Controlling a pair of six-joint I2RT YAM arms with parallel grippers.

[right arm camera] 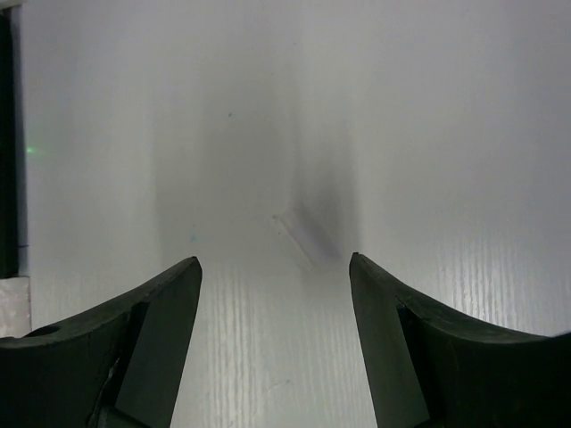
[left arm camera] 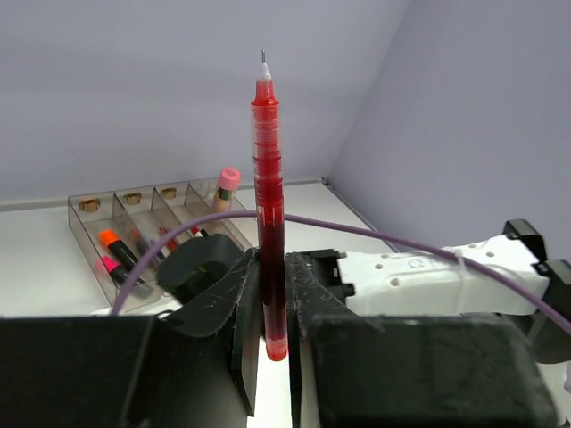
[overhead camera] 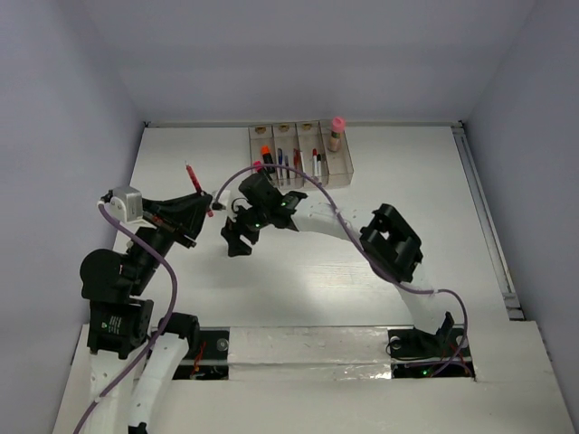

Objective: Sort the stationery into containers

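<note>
A red pen (left arm camera: 269,169) with its thin tip bare and pointing up is held by my left gripper, whose fingers are shut around its lower barrel. From above, the same pen (overhead camera: 194,179) stands out over the table's left side. My right gripper is open over the white table, nothing between its fingers. Beneath it lies a small, see-through piece, possibly a cap (right arm camera: 306,236), blurred and slanted. At the back stands a clear divided tray (overhead camera: 349,177) with markers and pens sorted in its compartments; a pink-topped bottle (overhead camera: 337,127) occupies the right one.
The right arm (overhead camera: 330,217) crosses the table's middle, partly blocking the tray's front. Purple cables (overhead camera: 163,258) loop over both arms. The back right of the table (overhead camera: 416,172) is clear, and grey walls close in the sides.
</note>
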